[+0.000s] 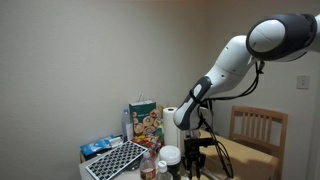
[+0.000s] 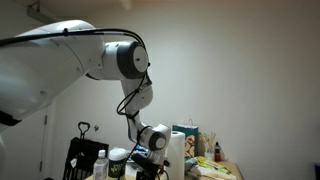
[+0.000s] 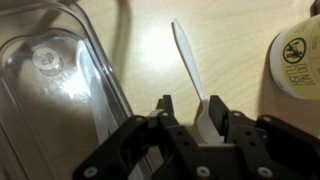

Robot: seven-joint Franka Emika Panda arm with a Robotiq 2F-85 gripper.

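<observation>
A white plastic spoon [image 3: 185, 48] lies on the wooden table, its handle pointing away from my gripper in the wrist view. The fingers [image 3: 166, 108] stand apart, so it is open. The spoon's bowl end appears between the fingertips, nearer the right one, and is partly covered by the gripper body. Whether either finger touches it, I cannot tell. Both exterior views show the gripper low over the table, too small and dark there for its fingertips to be made out.
Left of the gripper sits a clear plastic tray [image 3: 112, 88] with a pale utensil in it. A round labelled container [image 3: 297, 58] stands at right. Bottles [image 1: 148, 165], a dark rack [image 1: 116, 160], and a white-lidded container [image 1: 170, 155] crowd the table; a wooden chair [image 1: 258, 124] is behind.
</observation>
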